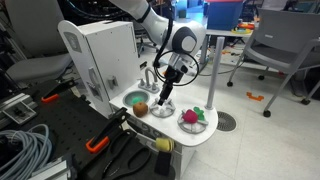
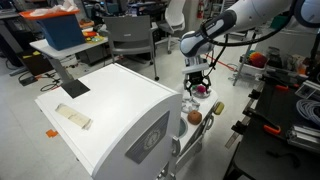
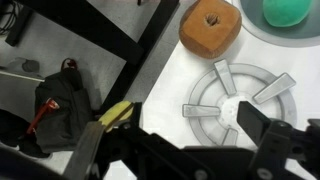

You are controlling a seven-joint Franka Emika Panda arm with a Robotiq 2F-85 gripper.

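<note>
My gripper is open with nothing between its fingers, above the white play counter (image 1: 200, 138) near a silver burner (image 3: 232, 106). In exterior view 1 a yellow sponge-like block (image 1: 163, 145) shows at the counter's front edge, clear of the gripper. A strip of the yellow block (image 3: 116, 113) appears beside the left finger in the wrist view, partly hidden; what it rests on I cannot tell. An orange-brown block (image 3: 210, 28) sits by the grey sink, which has a green round thing (image 3: 287, 8) in it. A red round thing (image 1: 191, 116) lies on the other burner.
A small faucet (image 1: 150, 78) rises behind the sink. Dark table legs (image 1: 105, 140) and cables crowd the counter's near left side. A black bag (image 3: 65, 105) lies on the floor. Floor to the right is open.
</note>
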